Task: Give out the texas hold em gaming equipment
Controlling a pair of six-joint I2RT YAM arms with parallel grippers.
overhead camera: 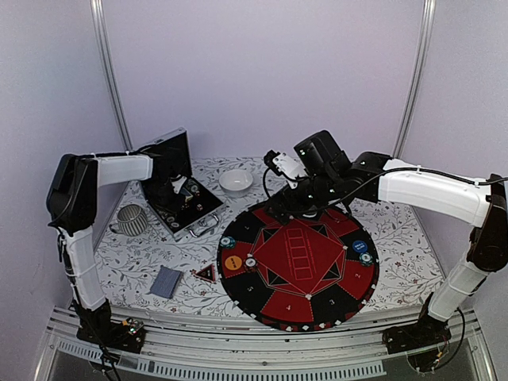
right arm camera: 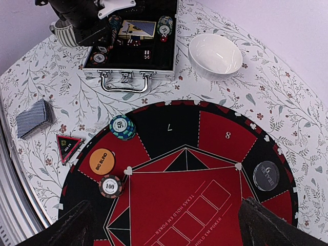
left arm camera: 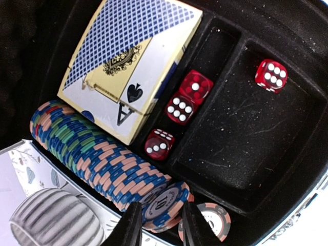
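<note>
In the left wrist view my left gripper is part open over the black case, its two dark fingers on either side of a few tilted blue-and-orange chips (left arm camera: 163,204); I cannot tell whether they touch. These chips lean at the near end of a long row of chips (left arm camera: 97,151). One chip (left arm camera: 212,221) lies flat beside the right finger. The card deck (left arm camera: 128,56) and red dice (left arm camera: 179,108) rest in the case. My right gripper stands wide open and empty above the poker mat (right arm camera: 174,125).
On the mat sit a blue-green chip stack (right arm camera: 122,128), an orange big blind disc (right arm camera: 102,161) and a 100 chip (right arm camera: 110,186). Around it are a white bowl (right arm camera: 215,56), a red triangle (right arm camera: 68,147), a blue deck (right arm camera: 34,119) and a striped mug (overhead camera: 132,220).
</note>
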